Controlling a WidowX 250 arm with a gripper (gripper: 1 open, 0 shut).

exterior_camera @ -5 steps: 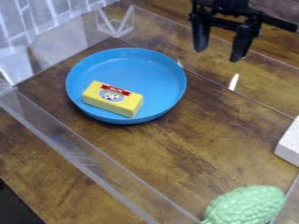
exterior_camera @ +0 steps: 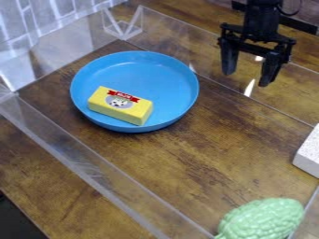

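Note:
A black gripper (exterior_camera: 256, 61) hangs open at the top right of the camera view, its two fingers apart with nothing between them, above the bare wooden table (exterior_camera: 187, 177). To its left and lower sits a blue plate (exterior_camera: 162, 75) with a yellow box (exterior_camera: 132, 110) carrying a red label lying on it, toward the plate's lower left.
A green lumpy object (exterior_camera: 262, 219) lies at the bottom right, and a white block (exterior_camera: 311, 147) at the right edge. Clear plastic walls border the work area. The middle of the table right of the plate is free.
The gripper has moved a little downward and slightly to the right over the last second. The plate, box and other objects have not moved.

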